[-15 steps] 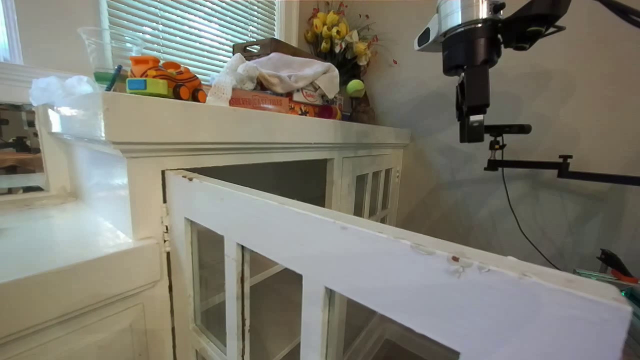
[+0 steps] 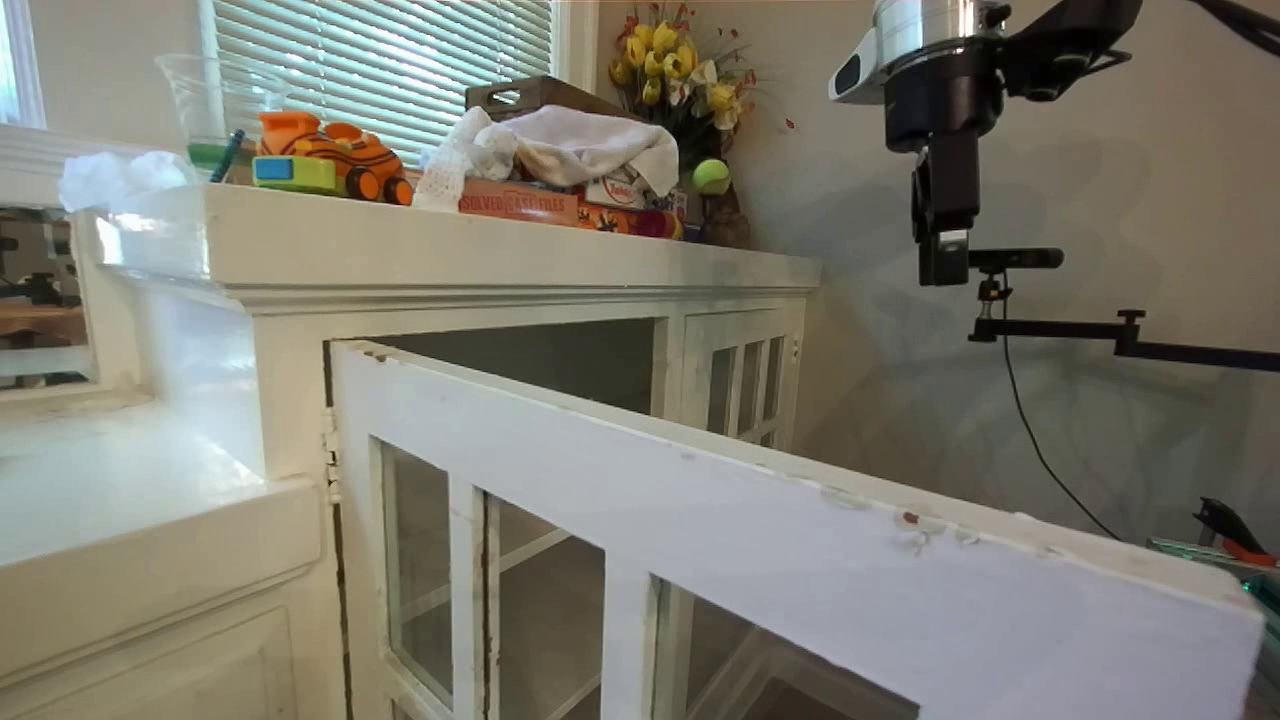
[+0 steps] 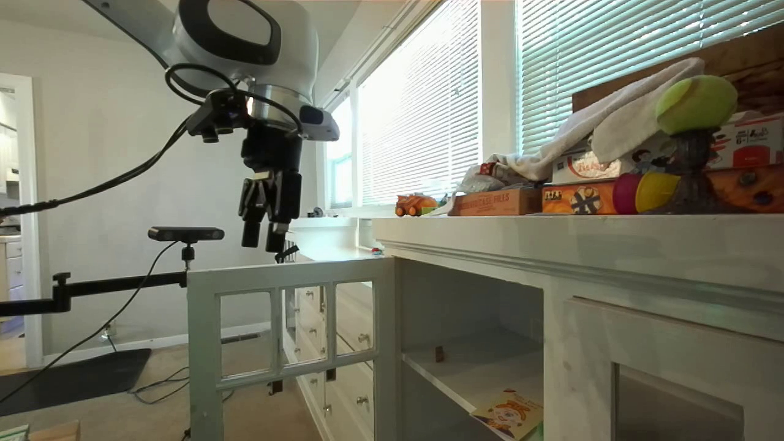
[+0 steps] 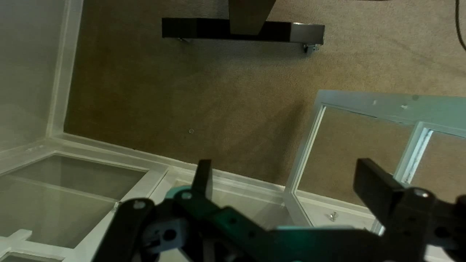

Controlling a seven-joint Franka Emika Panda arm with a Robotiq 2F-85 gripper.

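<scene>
My gripper [image 3: 263, 246] points down in the air, its fingertips above the level of the cabinet door's top edge. In the wrist view a wide empty gap separates the two fingers [image 4: 202, 179], so the gripper stands open. The white cabinet door [image 3: 294, 275], with glass panes, is swung well out from the cabinet. From exterior view 1 the same door [image 2: 768, 480] stretches across the foreground, with the gripper [image 2: 944, 270] beyond it and apart from it. Inside the open cabinet, a shelf [image 3: 470, 367] carries a yellow booklet [image 3: 512, 414] and a small brown object [image 3: 439, 353].
On the cabinet top sit an orange toy truck [image 2: 330, 156], boxes [image 3: 496, 202], a white cloth [image 2: 588, 142] and a tennis ball [image 2: 711, 176]. A camera on a black stand arm [image 3: 121, 282] is near the gripper. Carpeted floor [image 4: 196, 100] shows open below.
</scene>
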